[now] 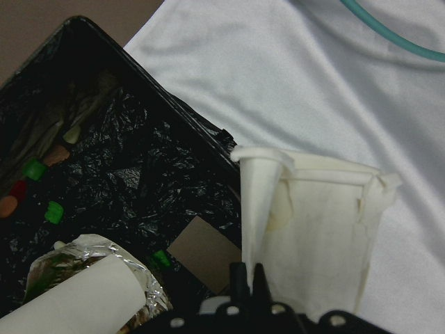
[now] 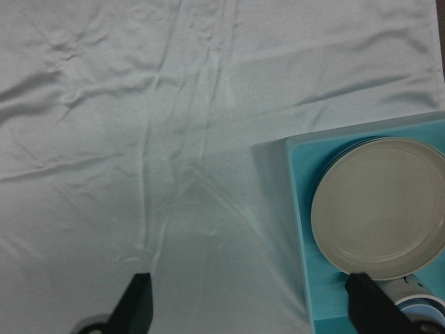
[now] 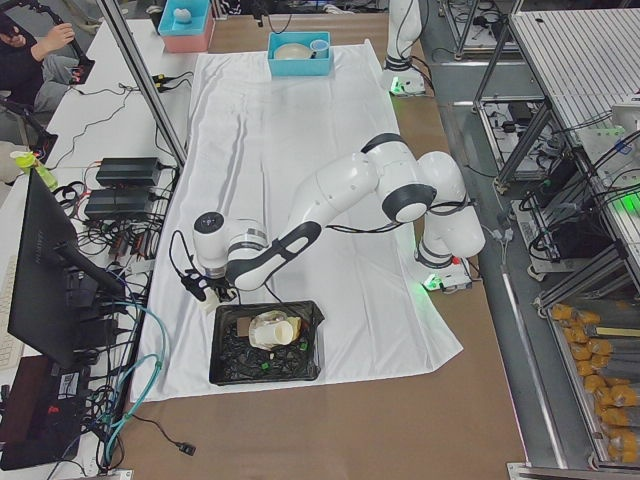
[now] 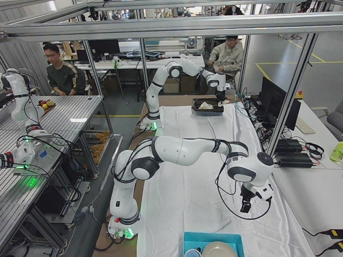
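Observation:
My left gripper is shut on a crumpled white paper cup [image 1: 313, 229], held just beside the rim of a black bag-lined bin [image 1: 125, 69]. The bin holds crumpled foil [image 1: 149, 278], a white roll-shaped item [image 1: 83, 299], a cardboard piece [image 1: 205, 254] and small coloured bits. In the right wrist view my right gripper is open and empty, hanging above the white cloth, left of a blue tray [image 2: 299, 209] with stacked plates [image 2: 379, 205] and a mug [image 2: 417, 299].
The white cloth [image 3: 300, 120] is largely clear between bin and tray. A monitor [image 3: 40, 290], black boxes and cables line the left edge in the camera left view. A teal hose [image 1: 379, 24] lies near the left gripper.

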